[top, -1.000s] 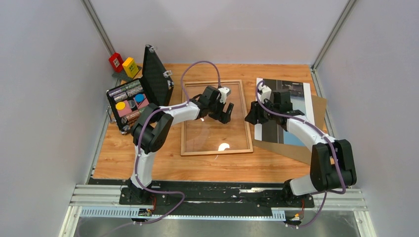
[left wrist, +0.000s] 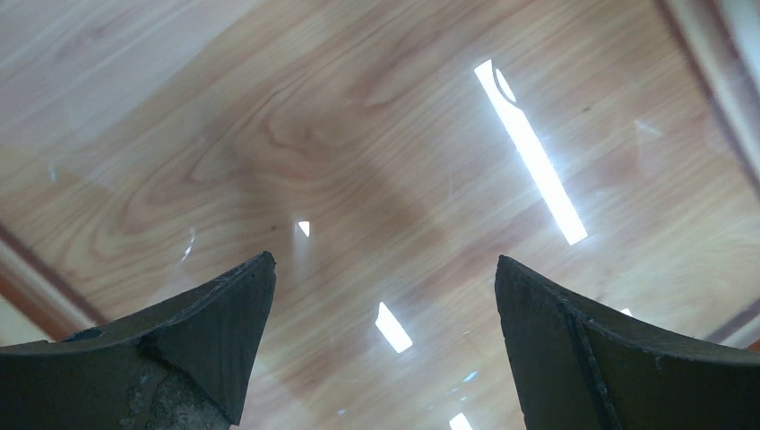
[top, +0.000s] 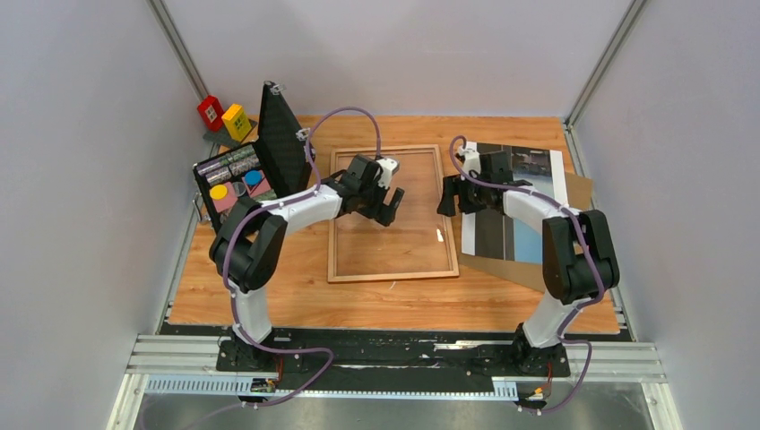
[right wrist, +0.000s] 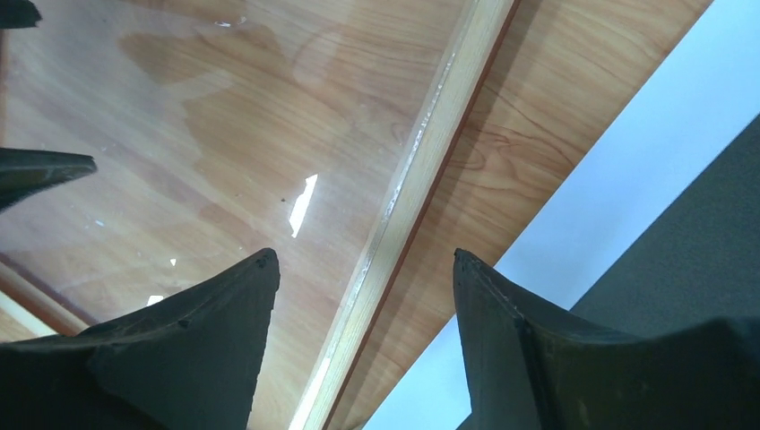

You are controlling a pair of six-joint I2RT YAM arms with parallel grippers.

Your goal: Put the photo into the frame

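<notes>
The wooden frame [top: 392, 276] lies mid-table, with a clear glossy pane inside it [left wrist: 376, 161]. My left gripper [top: 384, 205] hangs over the pane, open and empty. My right gripper [top: 453, 201] stands open and empty over the frame's right rail [right wrist: 403, 206]. The photo [top: 488, 240], dark and light blue with a white border, lies on a brown board [top: 506, 273] right of the frame, partly under the right arm. In the right wrist view its white border [right wrist: 627, 161] shows beside the rail.
An open black case [top: 282, 152] with coloured items stands at the left, red [top: 210, 113] and yellow [top: 236, 122] blocks behind it. The table's front strip [top: 385, 305] is clear.
My left gripper has moved left over the pane. My right gripper has shifted slightly left, its arm swinging inward.
</notes>
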